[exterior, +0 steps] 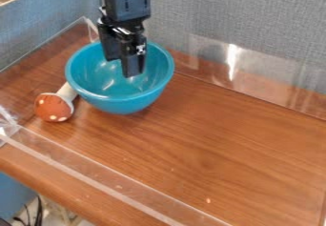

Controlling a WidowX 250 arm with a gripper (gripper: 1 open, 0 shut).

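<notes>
A teal bowl (133, 92) sits on the wooden table toward the upper left. My black gripper (132, 58) hangs over the bowl's rear half, its fingers pointing down, open, with nothing visible held. A toy mushroom with an orange, white-spotted cap (53, 107) and pale stem lies just left of the bowl, the stem partly behind the bowl's wall.
The table (230, 154) is bare to the right and front. A grey panel (242, 30) stands behind, and a blue-grey wall runs along the left. Clear plastic strips border the table. Cables hang at the lower left.
</notes>
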